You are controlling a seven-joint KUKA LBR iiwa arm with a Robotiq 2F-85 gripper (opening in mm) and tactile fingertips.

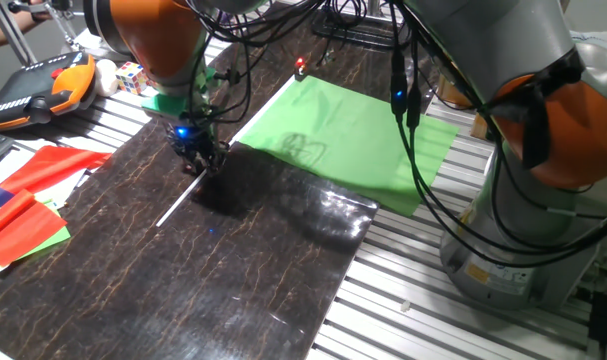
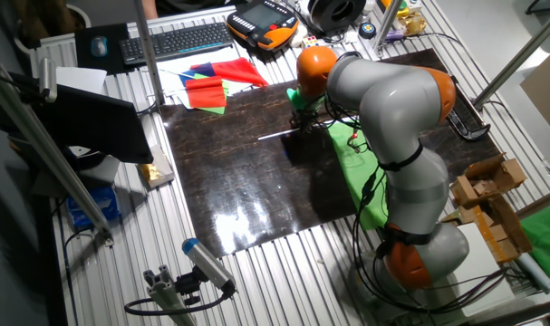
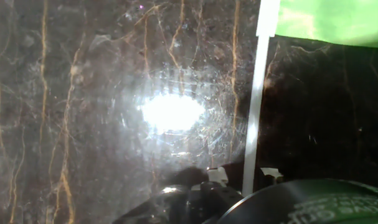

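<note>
A green flag point(image 1: 348, 140) lies flat on the dark marbled board, and its thin white pole point(image 1: 179, 203) runs along its left edge and out past the near corner. Over the bare part of the pole is my gripper point(image 1: 205, 165), pointing down. In the wrist view the pole point(image 3: 254, 118) passes between two pale fingertips, with a gap on either side, so the gripper looks open around it. Part of the fingers is hidden by the dark housing. A small red spot point(image 1: 301, 63) shows near the pole's far end.
Red, green and blue flags point(image 2: 207, 91) lie at the board's edge beside a keyboard point(image 2: 175, 43) and an orange-black teach pendant point(image 2: 264, 23). Cardboard boxes point(image 2: 492, 217) stand near the arm's base. The dark board point(image 2: 229, 181) is largely bare in front of the gripper.
</note>
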